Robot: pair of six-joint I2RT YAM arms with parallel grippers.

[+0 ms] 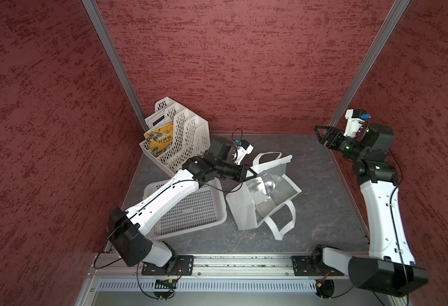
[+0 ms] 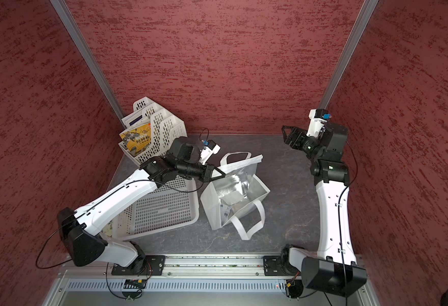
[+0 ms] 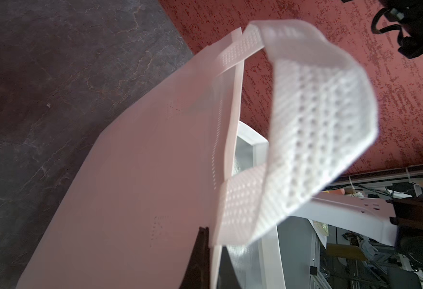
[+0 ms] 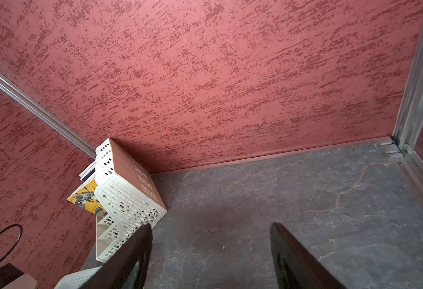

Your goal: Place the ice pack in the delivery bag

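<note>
The white delivery bag (image 1: 241, 206) lies tipped open toward the front at table centre, its foil lining and strap handles showing. Pale contents inside, perhaps the ice pack (image 2: 232, 198), are hard to tell apart. My left gripper (image 1: 248, 173) is shut on the bag's upper edge; in the left wrist view its fingers meet along that edge, below a handle (image 3: 317, 120). My right gripper (image 1: 321, 131) hangs raised at the right, apart from the bag, with its fingers open and empty.
A white slotted file rack (image 1: 198, 137) with books stands at back left. An empty plastic basket (image 2: 160, 224) lies left of the bag, partly under my left arm. The table's back right (image 1: 326, 168) is bare.
</note>
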